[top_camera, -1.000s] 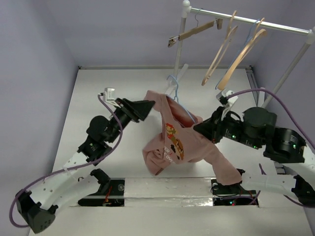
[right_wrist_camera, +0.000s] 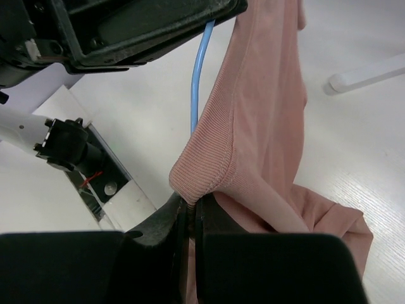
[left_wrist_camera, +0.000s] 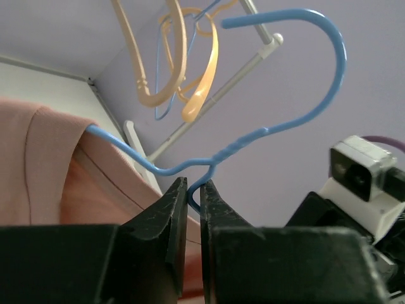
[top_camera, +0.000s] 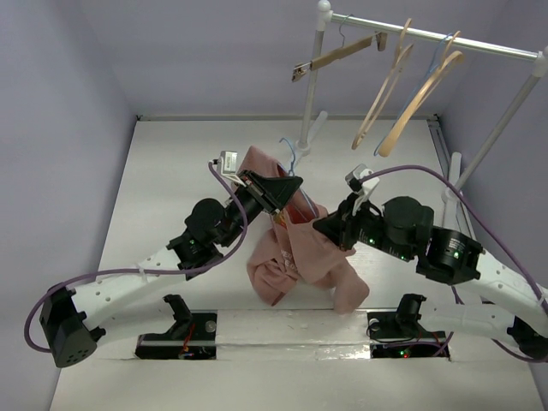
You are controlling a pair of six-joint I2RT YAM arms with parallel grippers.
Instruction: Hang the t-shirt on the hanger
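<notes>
The blue wire hanger (top_camera: 288, 145) is partly inside the pink t-shirt (top_camera: 295, 257), its hook free at the top. One hanger arm (left_wrist_camera: 139, 158) runs under the cloth in the left wrist view. At the neck below the hook (left_wrist_camera: 338, 57), my left gripper has its fingers close together with the wire between the tips. In the right wrist view, my right gripper is shut on the shirt's ribbed edge (right_wrist_camera: 212, 168). The other hanger arm (right_wrist_camera: 197, 82) passes behind that edge; its end is hidden. The shirt hangs in folds below both grippers.
A white rack bar (top_camera: 488, 47) crosses the upper right, carrying several other hangers, among them a wooden one (top_camera: 419, 98). A rack post (top_camera: 310, 94) stands just behind the shirt. The white table (top_camera: 163, 180) is clear at the left.
My left gripper has moved right onto the hanger's neck. The right gripper has come left with the shirt. The hanger has shifted left, and the shirt's print is now mostly folded out of sight.
</notes>
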